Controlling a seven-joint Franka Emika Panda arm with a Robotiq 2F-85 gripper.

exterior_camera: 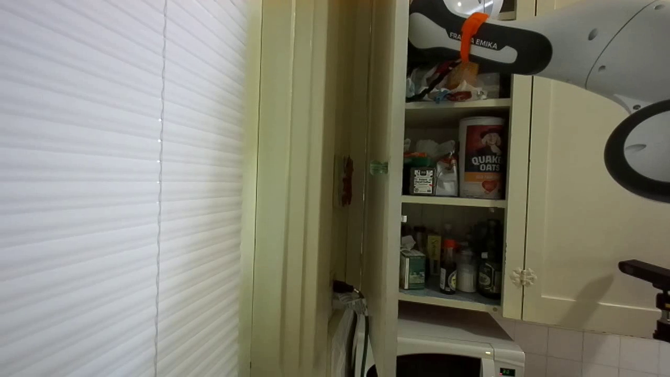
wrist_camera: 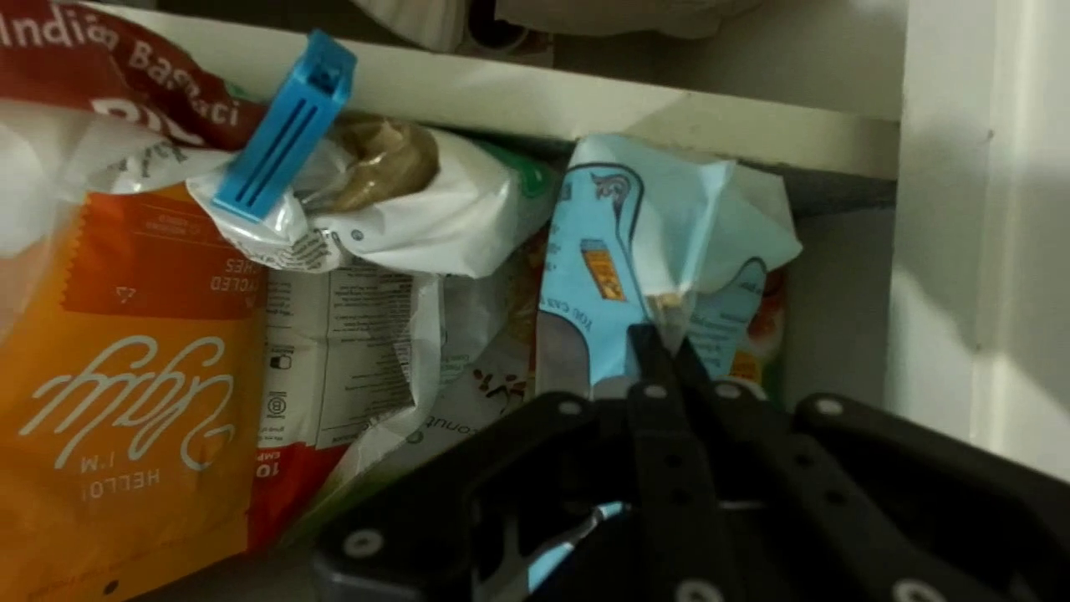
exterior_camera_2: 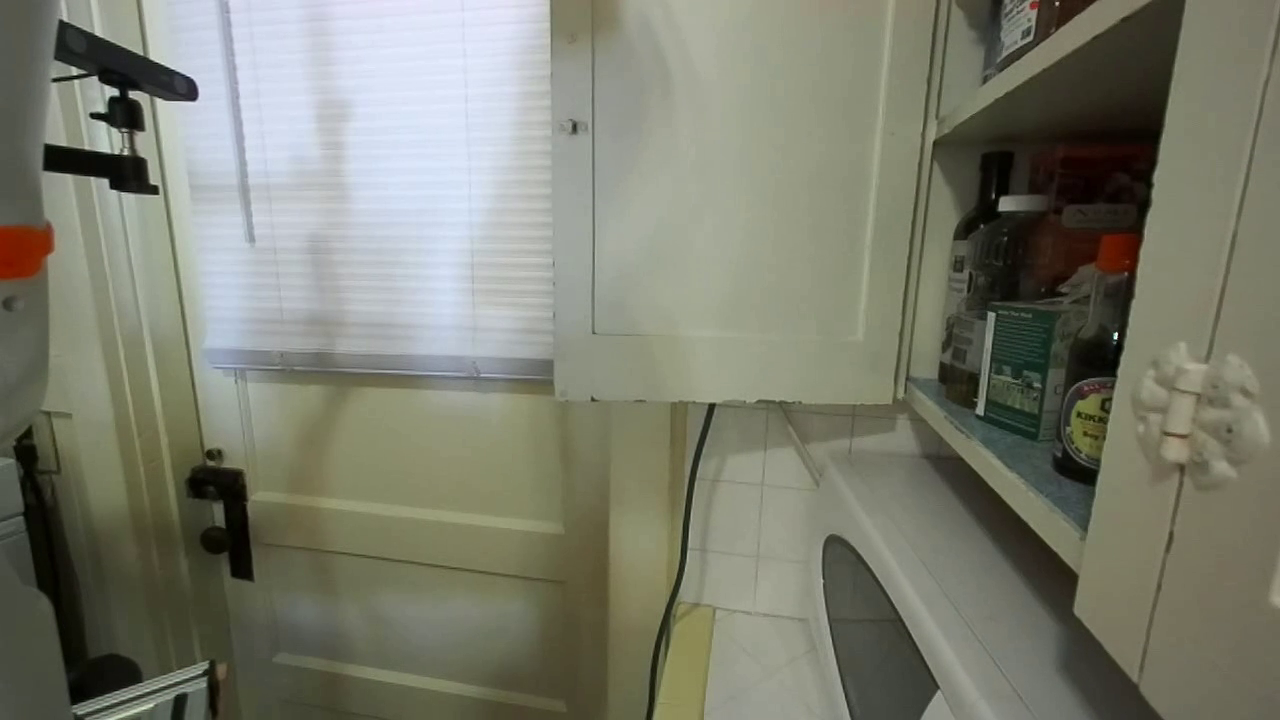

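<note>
In the wrist view, my gripper is shut, its black fingertips together in front of a light blue bag point(wrist_camera: 592, 266) with a folded, crumpled top. A crease in the bag runs down to the fingertips; whether any thin film is caught between them cannot be made out. Part of the bag is hidden behind the fingers. To the left lie an orange bag point(wrist_camera: 150, 401) and a white bag point(wrist_camera: 441, 216) closed with a blue clip point(wrist_camera: 286, 125). Neither exterior view shows the gripper itself.
A shelf edge point(wrist_camera: 642, 95) crosses above the bags, and a cabinet side wall point(wrist_camera: 948, 231) rises at right. The open cabinet door point(exterior_camera: 384, 239) stands left of the shelves. Below are an oats canister point(exterior_camera: 482, 157) and, lower, several bottles.
</note>
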